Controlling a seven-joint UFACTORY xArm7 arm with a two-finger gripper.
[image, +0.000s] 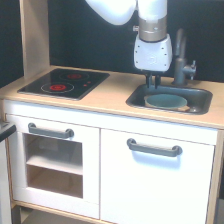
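A blue-green pot sits low in the dark sink, with its upper part and rim showing. My gripper points straight down at the pot's left rear side, its dark fingertips close to the rim. Whether the fingers touch the rim or stand open around it is too small to make out.
The black tap rises behind the sink, just right of my gripper. A dark stovetop lies on the left of the wooden counter, with bare counter between it and the sink. White cabinets stand below.
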